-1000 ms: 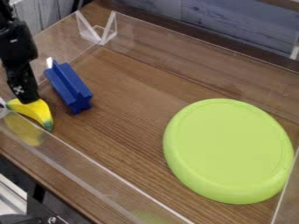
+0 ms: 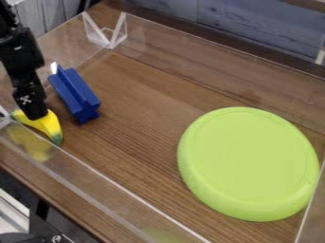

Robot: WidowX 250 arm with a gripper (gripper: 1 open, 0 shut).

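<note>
My black gripper (image 2: 28, 102) is at the left edge, open, its tip just above a yellow banana-like object (image 2: 45, 126) with a dark end lying on the wooden surface. A blue block-shaped object (image 2: 75, 93) sits to the right of the gripper. A large light-green round plate (image 2: 246, 163) fills the lower right. Whether the gripper touches the yellow object is hard to tell.
A small white wire-like piece (image 2: 106, 36) stands at the back left. Clear walls edge the wooden surface. The middle between the blue object and the plate is free.
My gripper is now slightly lower over the yellow object than about a second ago. The other objects look unmoved.
</note>
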